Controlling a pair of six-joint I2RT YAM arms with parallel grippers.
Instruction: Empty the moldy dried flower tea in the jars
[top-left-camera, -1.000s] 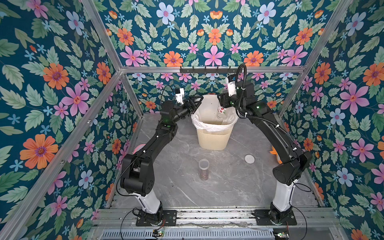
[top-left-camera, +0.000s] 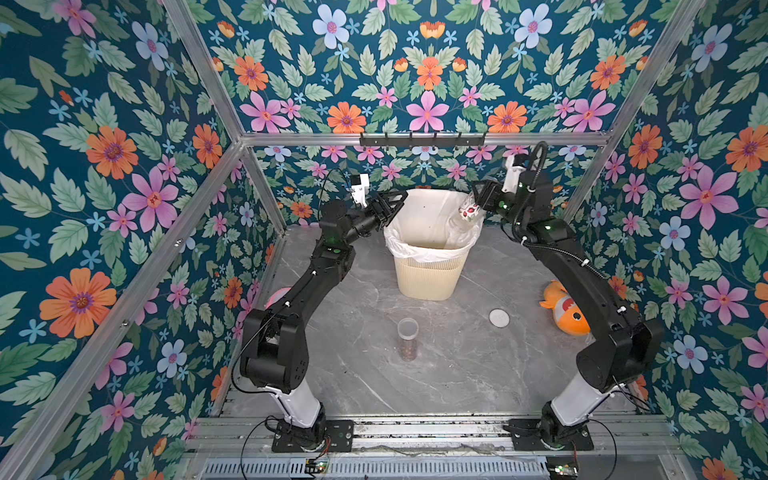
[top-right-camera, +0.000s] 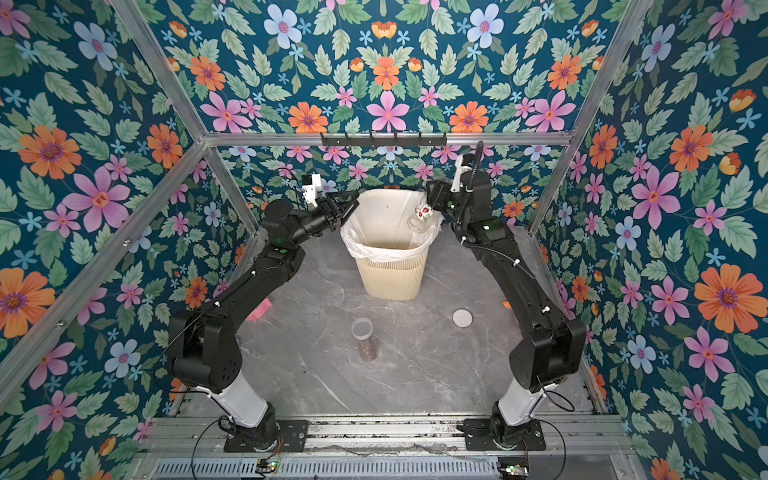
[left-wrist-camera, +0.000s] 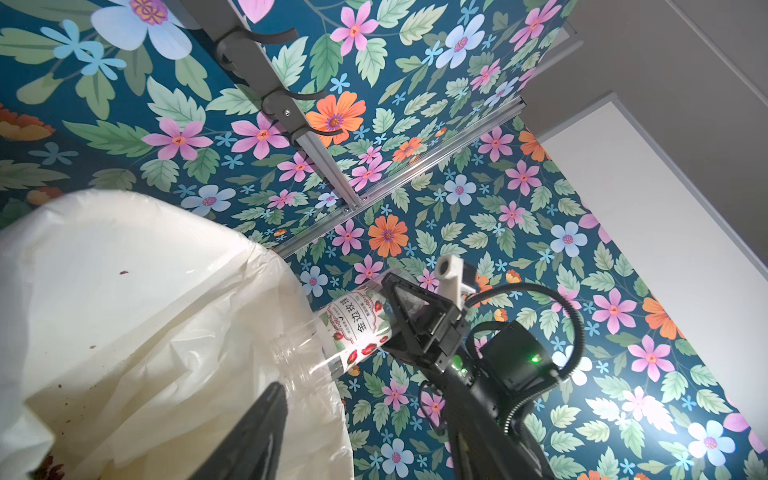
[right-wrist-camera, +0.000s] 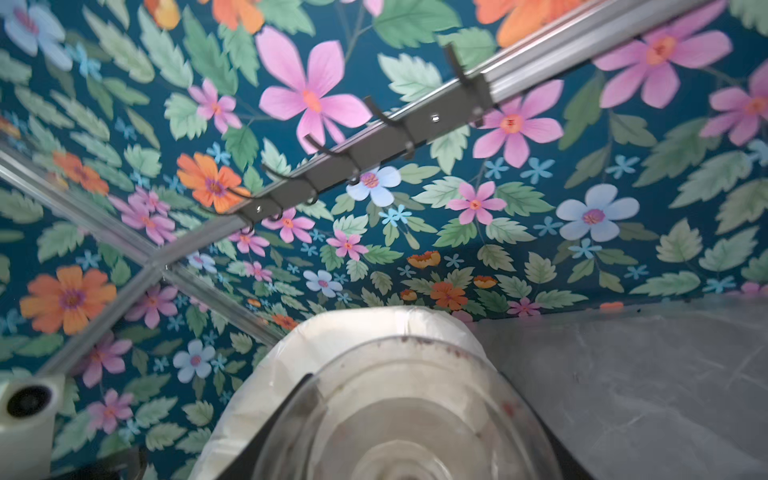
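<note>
My right gripper (top-left-camera: 484, 200) is shut on a clear jar with a rose label, tipped with its mouth down-left over the lined bin (top-left-camera: 424, 276); in the right wrist view its see-through body fills the bottom. The left wrist view shows a few dark bits on the bin liner (left-wrist-camera: 160, 280). My left gripper (top-left-camera: 396, 200) hangs open at the bin's left rim, empty. A second jar (top-left-camera: 408, 340) with brownish contents stands upright on the table in front of the bin.
A white lid (top-left-camera: 498, 317) lies right of the standing jar. An orange plush toy (top-left-camera: 569, 312) sits at the far right, a pink item (top-right-camera: 258, 310) at the left. A hook rail (top-left-camera: 424, 140) crosses the back wall.
My right arm has shifted rightward with the jar, which now sits nearer the bin's right rim. My left arm looks unchanged.
</note>
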